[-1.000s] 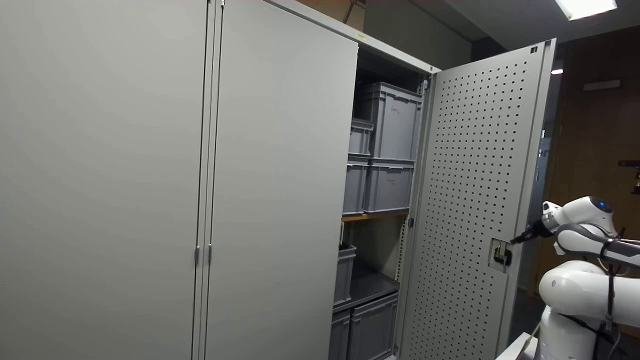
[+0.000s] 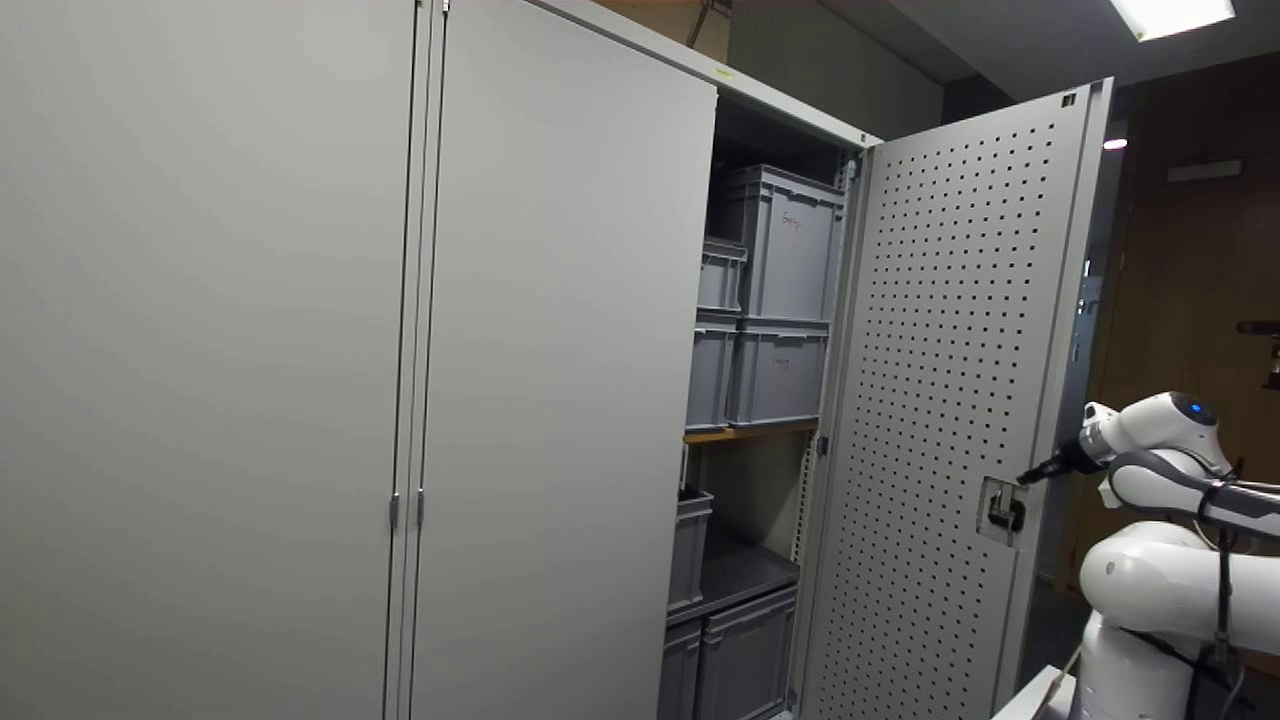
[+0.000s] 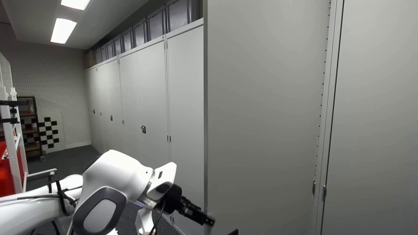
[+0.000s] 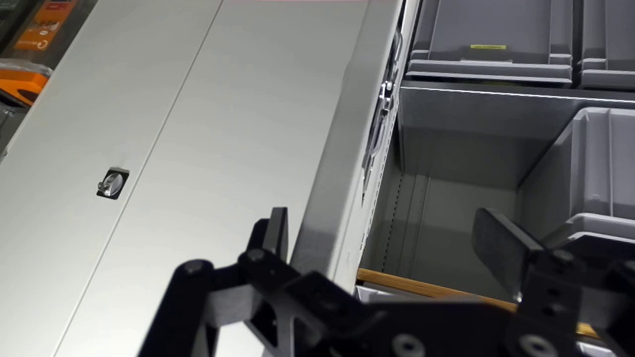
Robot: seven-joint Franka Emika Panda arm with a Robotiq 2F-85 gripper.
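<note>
The cabinet door (image 2: 948, 360), perforated on its inner face, stands swung out from the cabinet. Its free edge (image 4: 333, 196) runs between the widely parted fingers of my gripper in the wrist view. One finger (image 4: 277, 232) is on the door's outer side, the other (image 4: 500, 250) toward the cabinet's inside. The edge appears closer to the outer-side finger; whether they touch is unclear. A latch recess (image 2: 1000, 511) lies on the inner face just below the fingertips. From behind, the smooth outer face (image 3: 266, 117) shows beside my gripper (image 3: 222, 226).
Grey bins (image 2: 792, 246) fill the cabinet shelves, with bare space beside a bin on a lower shelf (image 2: 744, 570). The neighbouring left door (image 2: 564, 360) is closed. Further closed cabinets (image 3: 145, 94) line the wall behind the open door.
My arm and gripper have shifted very slightly left, further over the door's edge. The door shows no visible movement.
</note>
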